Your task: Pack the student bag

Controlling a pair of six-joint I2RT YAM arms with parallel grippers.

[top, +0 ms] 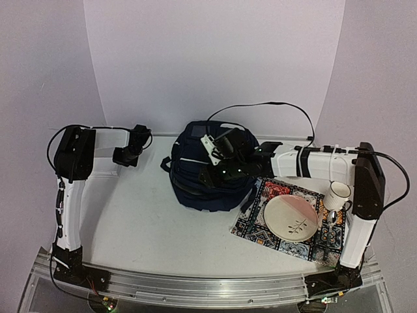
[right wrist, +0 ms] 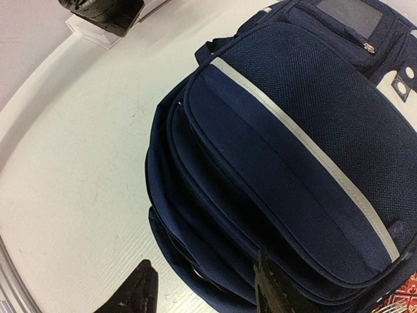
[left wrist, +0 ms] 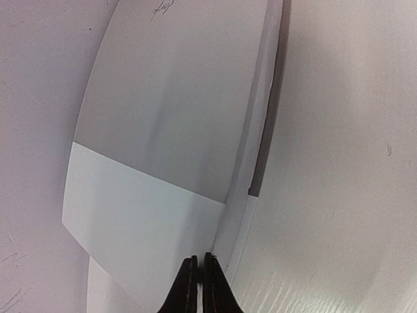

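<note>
The dark navy backpack [top: 189, 171] lies on the table's middle. In the right wrist view, its front flap [right wrist: 280, 163] has a pale stripe, and dark folds gape beside it. My right gripper is open over the bag's lower edge, its fingers well apart; touching or not, I cannot tell. At the far left, a flat white thing [left wrist: 130, 202] shows below my left gripper. The left fingers are almost together, at that thing's edge; no grip on it can be made out.
A pale plate [top: 283, 218], a white mug [top: 336, 195] and a spoon [top: 331, 222] rest on a patterned mat [top: 251, 222] at the right, partly under the right arm. Bare table [top: 143, 228] spreads left of the bag. Walls enclose the left, back and right.
</note>
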